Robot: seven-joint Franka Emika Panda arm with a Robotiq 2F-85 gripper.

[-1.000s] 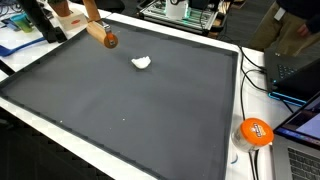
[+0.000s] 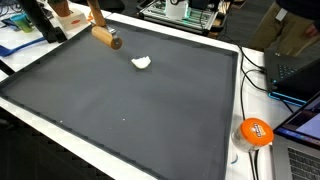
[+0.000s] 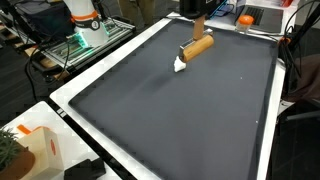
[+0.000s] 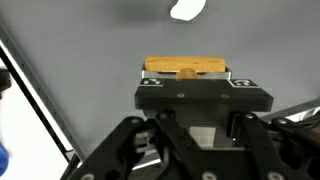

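A wooden mallet-like piece has a cylindrical head (image 2: 106, 38) and a thinner handle rising from it. It is over the far left part of the grey board in exterior view 1. In exterior view 2 the head (image 3: 197, 46) hangs below my black gripper, which is cut off by the top edge. The wrist view has my gripper shut on the handle, with the wooden head (image 4: 185, 64) crosswise beyond the fingers. A small white piece (image 2: 141, 62) lies on the board close by, also in the wrist view (image 4: 187, 9).
Most of the grey board (image 2: 150, 100) is bare. An orange-and-white round object (image 2: 254, 134) stands beyond its right edge, near a laptop (image 2: 300, 158). Coloured clutter and cables (image 2: 20, 35) fill the far left corner.
The wooden piece has shifted very slightly and its head is angled a little differently. It stays in the grip, and the white piece has not moved.
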